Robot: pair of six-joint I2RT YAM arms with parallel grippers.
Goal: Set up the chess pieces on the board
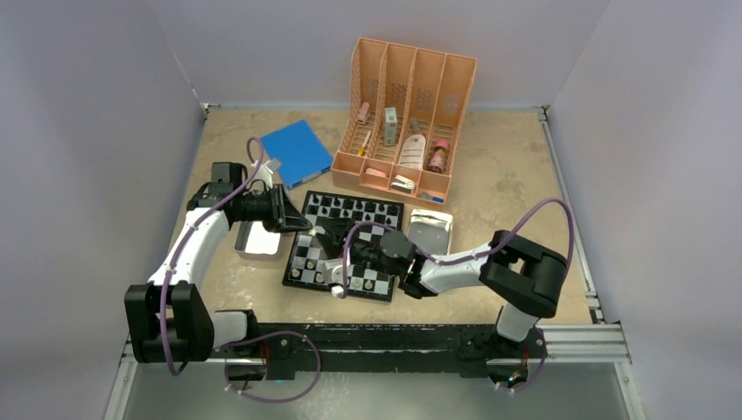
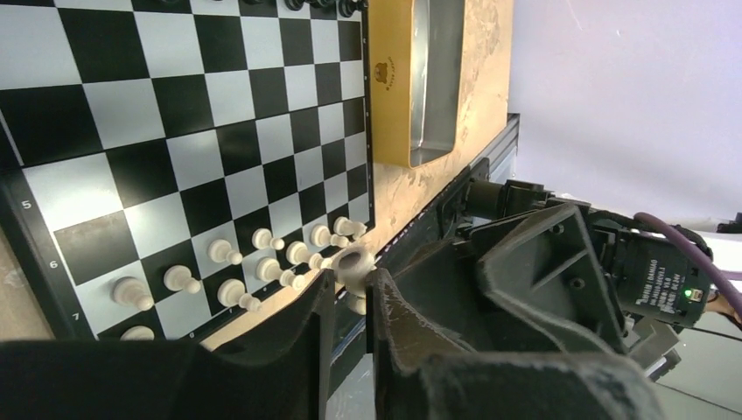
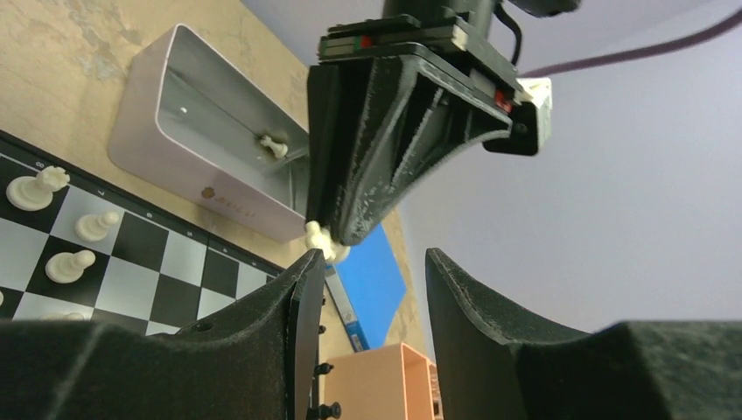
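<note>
A white chess piece (image 2: 353,265) is pinched at the fingertips of my left gripper (image 1: 306,227). In the right wrist view the same piece (image 3: 320,240) sticks out below the left gripper's dark fingers (image 3: 372,166). My right gripper stands open, its left fingertip close to that piece; whether they touch I cannot tell. Under both grippers lies the chessboard (image 1: 331,221). Black pieces (image 1: 358,206) line its far side, and white pieces (image 2: 181,279) stand along the near side, partly hidden by the right arm in the top view.
A grey tray (image 1: 260,255) left of the board holds a white piece (image 3: 276,147). Right of the board is an open tin (image 1: 430,234). The orange organizer (image 1: 346,178) and a blue box (image 1: 296,150) stand behind. The table's right side is otherwise clear.
</note>
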